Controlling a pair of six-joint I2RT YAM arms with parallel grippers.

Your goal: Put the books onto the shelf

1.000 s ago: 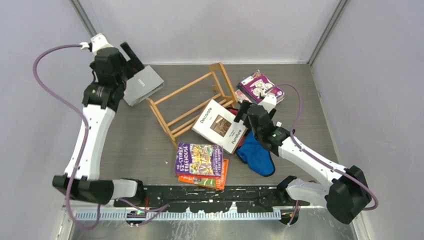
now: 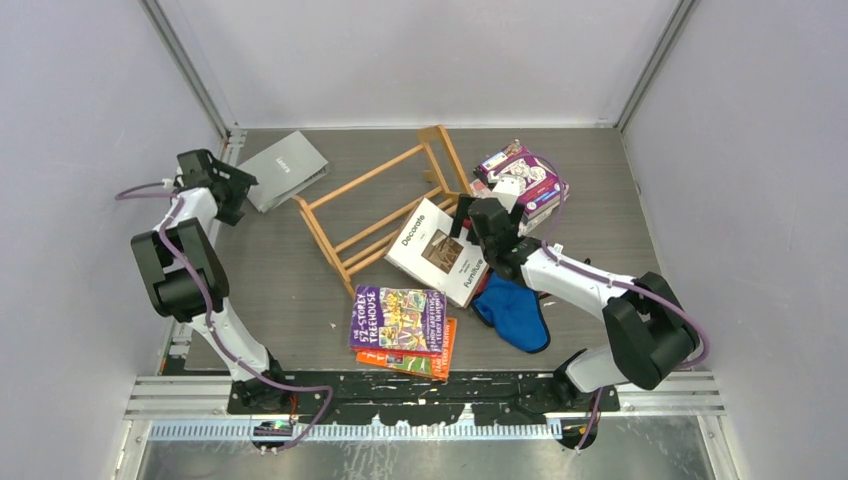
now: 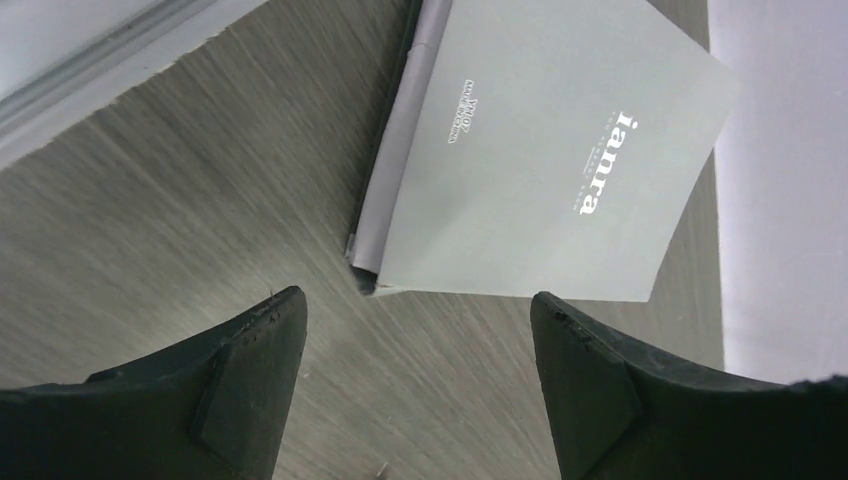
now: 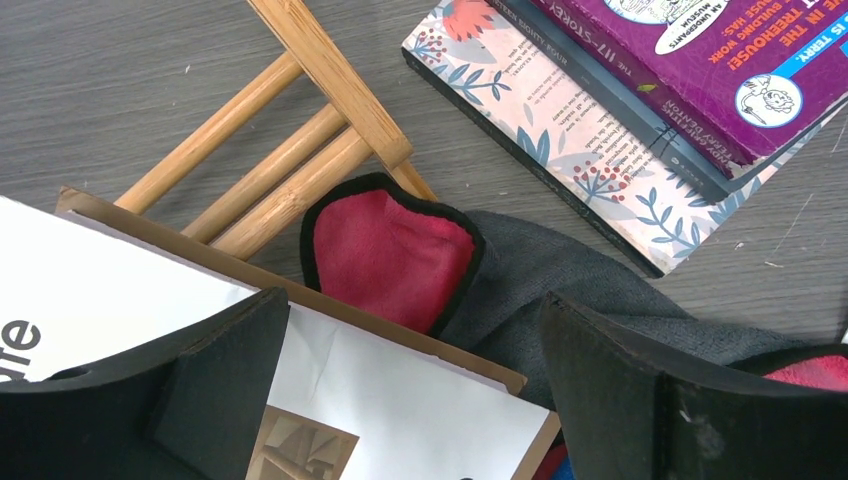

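A grey file binder (image 2: 285, 165) lies at the back left, its spine toward my left gripper, which stands open and low beside it, empty. My open right gripper is over the white "Decorate Furniture" book (image 2: 435, 250), with nothing seen held. A pile with a purple book (image 4: 700, 60) on a floral book (image 4: 590, 160) lies at the back right. The purple 52-Storey Treehouse book (image 2: 398, 315) lies on an orange book (image 2: 440, 360) at the front centre.
A wooden rack (image 2: 360, 180) lies across the middle. Blue oven mitts (image 2: 510, 315) lie right of the white book, partly under my right arm. Walls border the floor at back and sides; some floor is bare at front left.
My left arm has descended and drawn back toward the left wall, to the binder's outer side. My right gripper has moved slightly left and down over the white book's edge.
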